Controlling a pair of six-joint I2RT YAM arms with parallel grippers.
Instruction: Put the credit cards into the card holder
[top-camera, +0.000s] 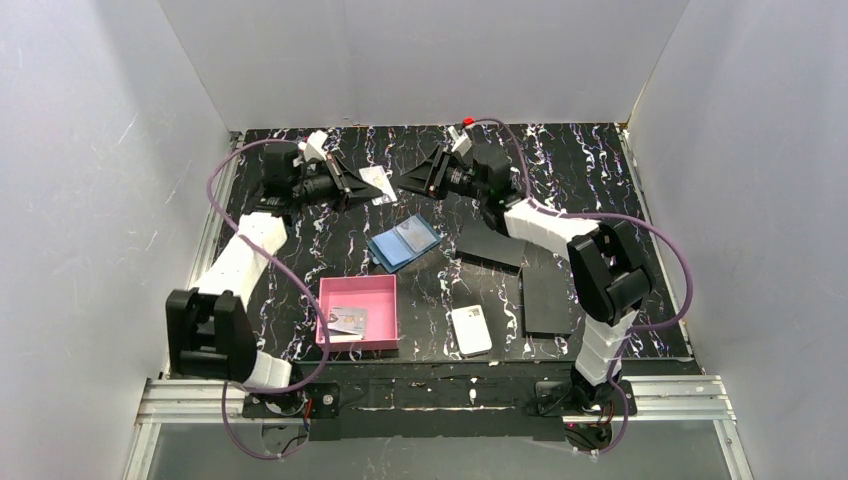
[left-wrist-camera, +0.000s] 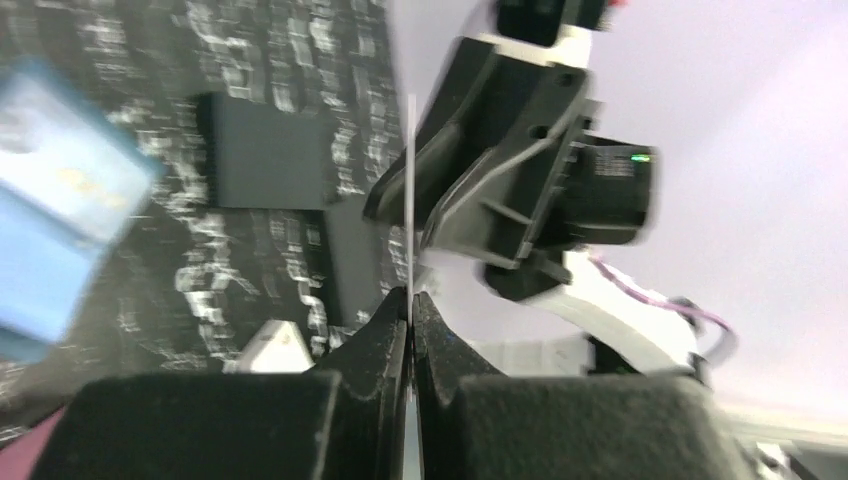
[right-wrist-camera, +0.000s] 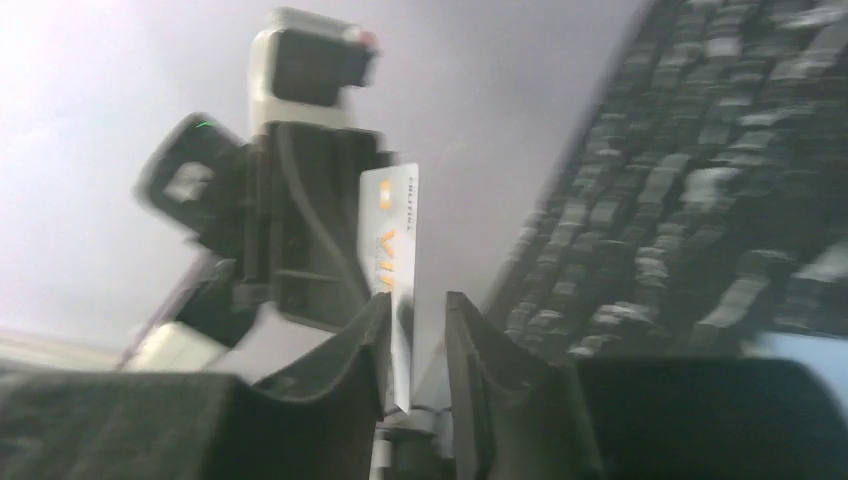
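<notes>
A white card (top-camera: 378, 184) hangs above the table, with my left gripper (top-camera: 368, 190) shut on it. The left wrist view shows this card (left-wrist-camera: 410, 190) edge-on, rising from between the closed fingertips. Just to the right of it, my right gripper (top-camera: 410, 184) stands open, apart from the card in the top view. From the right wrist, the card (right-wrist-camera: 388, 225) shows a light face with orange print, beyond the parted fingers. The blue card holder (top-camera: 404, 243) lies opened flat on the table below, a pale card-like sheet in its right half.
A pink box (top-camera: 390, 312) at the front left contains other cards (top-camera: 348, 320). A white case (top-camera: 471, 330) lies to its right. Dark flat blocks (top-camera: 546, 302) occupy the right side. Table around the holder is mostly clear.
</notes>
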